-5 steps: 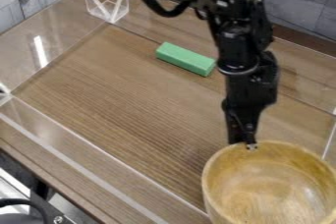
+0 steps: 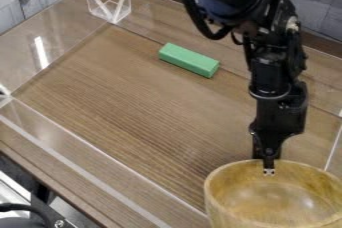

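Observation:
My black arm reaches down from the top centre along the right side, and my gripper (image 2: 267,167) is shut at the back rim of a large yellow bowl (image 2: 274,212) at the bottom right. Its tips are at or just over the rim; whether they touch it, I cannot tell. I see nothing held between the fingers.
A green block (image 2: 189,60) lies on the wooden table (image 2: 114,107) at the upper middle. A clear plastic corner piece stands at the back left. The middle and left of the table are clear.
My arm and gripper have moved right and a little down along the bowl's back rim. The green block stays where it was.

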